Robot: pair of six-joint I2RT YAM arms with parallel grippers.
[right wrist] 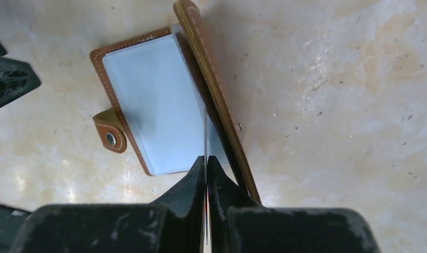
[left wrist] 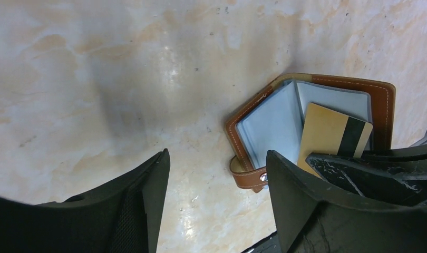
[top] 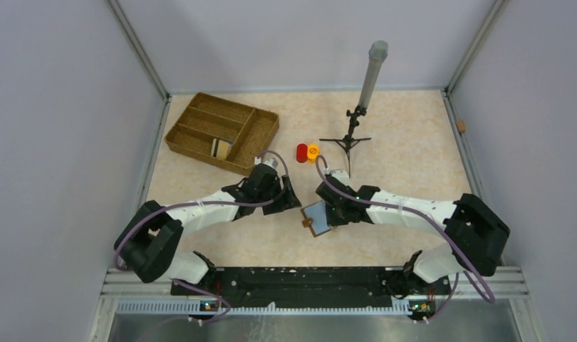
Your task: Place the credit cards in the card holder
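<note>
The open card holder lies on the table, brown leather with pale blue sleeves and a snap strap. In the left wrist view a gold card with a black stripe stands over the sleeves, pinched by my right gripper's fingers. From the right wrist, that card shows edge-on as a thin line between the shut tips of my right gripper. Whether it is inside a sleeve I cannot tell. My left gripper is part open and empty, left of the holder. Another striped card sits in the wooden tray.
The compartmented wooden tray stands at the back left. Red and yellow items and a black tripod are behind the arms. Bare table spreads to the right.
</note>
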